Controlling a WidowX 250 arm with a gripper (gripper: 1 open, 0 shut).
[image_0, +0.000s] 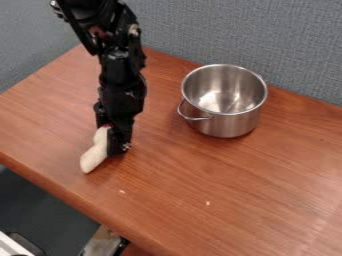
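Observation:
My black gripper (115, 136) reaches down from the top left to the left part of the wooden table, shut on a pale elongated object (94, 156) that points toward the front left. The fingertips are partly hidden by the gripper's dark body and the object. To the right of the gripper stands a steel pot (223, 118) with loop handles, upright and open at the top.
The wooden table (241, 200) is clear in front and to the right of the pot. A grey padded wall (267, 40) runs behind it. The table's near-left edge lies just beyond the pale object, with a dark floor below.

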